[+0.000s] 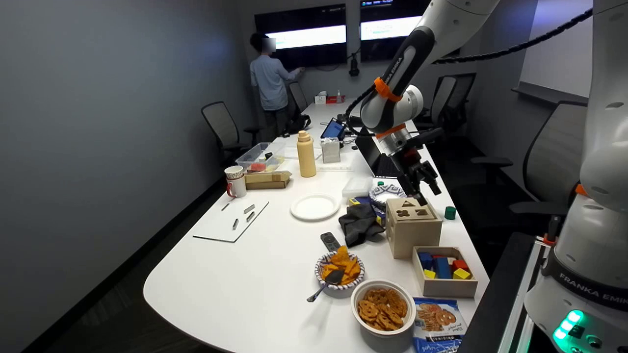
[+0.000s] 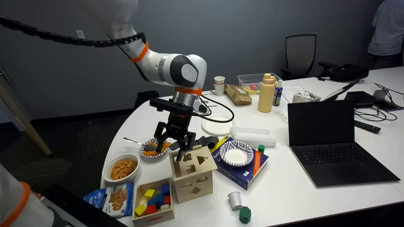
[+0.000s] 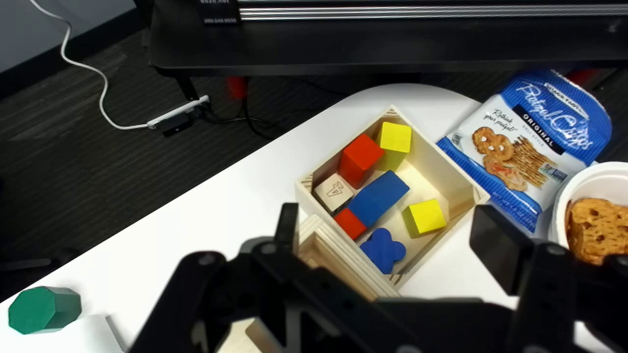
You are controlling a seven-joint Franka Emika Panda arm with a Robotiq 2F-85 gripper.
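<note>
My gripper (image 2: 171,152) stands open above the wooden shape-sorter box (image 2: 195,185), its fingers wide apart with nothing between them. Cut-out holes show in the box's top and side. Beside that box lies a shallow wooden tray (image 3: 434,158) of coloured blocks. Within the tray I see a red block (image 3: 360,158), a blue block (image 3: 378,197), a blue flower-shaped block (image 3: 383,249) and a yellow block (image 3: 425,217), among others. A green block (image 2: 245,215) is out on the table near a small silvery cup (image 2: 235,200). My own gripper hides much of the sorter in the wrist view.
A bowl of pretzels (image 1: 383,308), a pretzel bag (image 1: 439,323) and a bowl of chips (image 1: 340,268) crowd the near end. A patterned bowl (image 2: 236,153) sits on a blue book (image 2: 246,177). The table's left front (image 1: 235,288) is clear.
</note>
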